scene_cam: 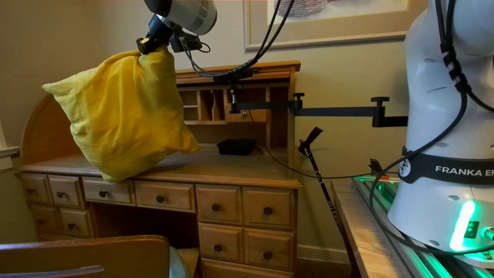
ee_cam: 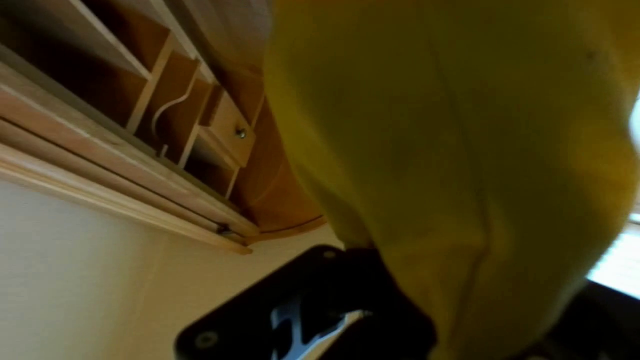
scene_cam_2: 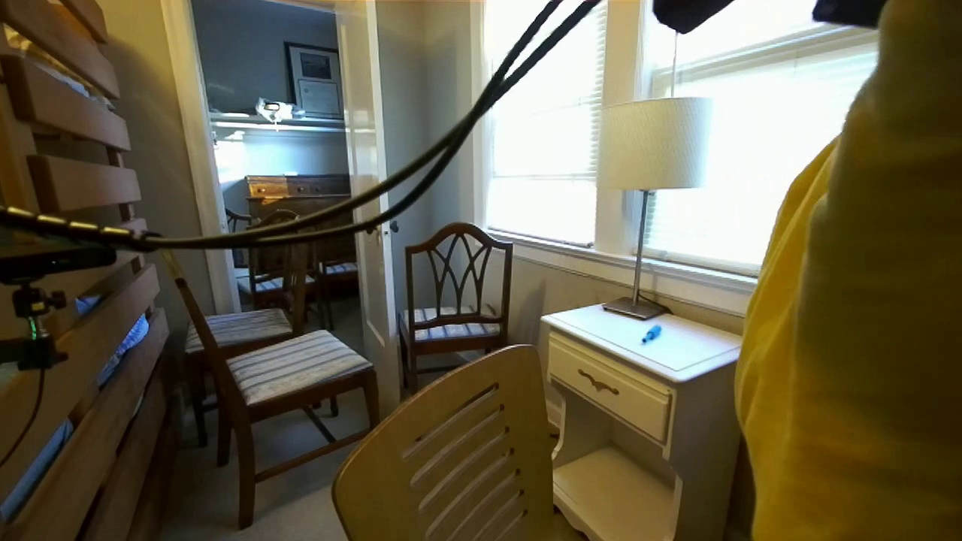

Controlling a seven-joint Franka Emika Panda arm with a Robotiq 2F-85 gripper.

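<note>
A yellow pillow [scene_cam: 127, 116] hangs in the air in front of the wooden roll-top desk, pinched near its top edge. My gripper [scene_cam: 150, 50] is shut on that gathered cloth. In the wrist view the pillow [ee_cam: 456, 150] fills the middle and right, and it hides most of the gripper's fingers. The second exterior view shows only part of the pillow [scene_cam_2: 857, 343], at the right edge.
The desk [scene_cam: 250, 173] has a black tray [scene_cam: 236, 146] on its top. A wooden chair back [scene_cam: 83, 257] stands at the lower left. A black camera arm [scene_cam: 342, 111] reaches across from the right. A white nightstand [scene_cam_2: 613, 388] carries a lamp [scene_cam_2: 656, 144].
</note>
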